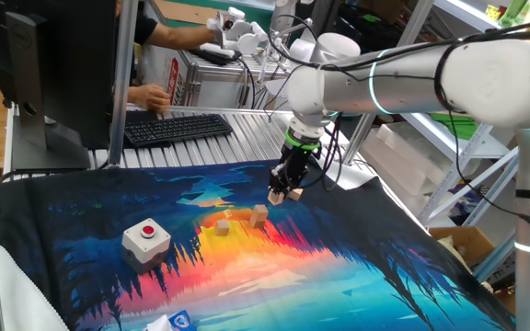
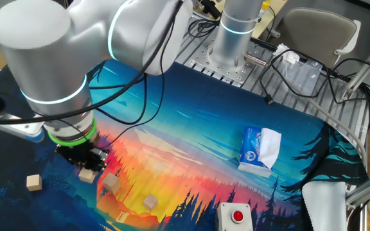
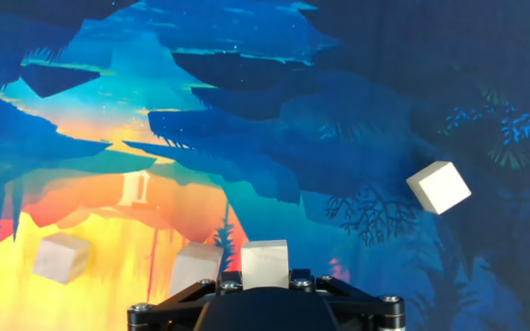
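My gripper is shut on a small pale wooden block (image 3: 265, 262), a finger at either side of it in the wrist view. In exterior view 2 this held block (image 2: 87, 175) shows under the dark gripper. Close beside it stands a taller wooden block (image 2: 111, 183). Farther along the orange print is a cube (image 1: 223, 227). A separate cube (image 3: 439, 188) lies on the dark blue cloth, right of my gripper in the wrist view. Whether the held block touches the cloth is hard to tell.
A grey box with a red button (image 1: 145, 244) and a tissue pack (image 2: 259, 151) sit on the printed cloth. A keyboard (image 1: 178, 130) and monitor (image 1: 67, 83) stand at the back left, near a person's hand (image 1: 150, 97). Much of the cloth is bare.
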